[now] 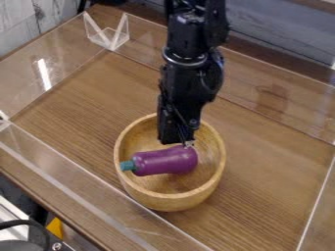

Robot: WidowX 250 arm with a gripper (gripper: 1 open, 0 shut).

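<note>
A wooden bowl (174, 194) sits near the front middle of the table, holding a purple toy eggplant (164, 161) with a teal stem, lying on its side. The black gripper (174, 132) hangs pointed down just over the back part of the bowl, above and behind the eggplant. Its fingers are dark and partly overlap each other in view; it appears shut, with nothing visible held between them.
A clear plastic corner piece stands at the back left. The wooden table (262, 186) is clear to the left and right of the bowl. Raised walls edge the workspace at back and sides, and black cables lie at the lower left.
</note>
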